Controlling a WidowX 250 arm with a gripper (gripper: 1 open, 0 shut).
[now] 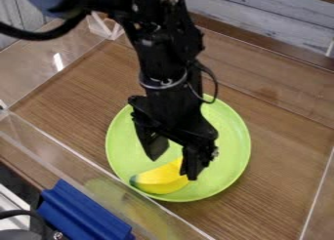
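Note:
My black gripper [174,158] hangs open over a green plate [225,176], low at its front part. Just under it, a yellow banana [158,181] lies on the plate, its darker tip to the left. The right finger is in front of the banana's right end, hiding part of it; whether they touch I cannot tell.
A blue block stands at the lower left, outside a clear plastic wall. The wooden surface [274,107] is bare around the plate, with whitish boards along the back.

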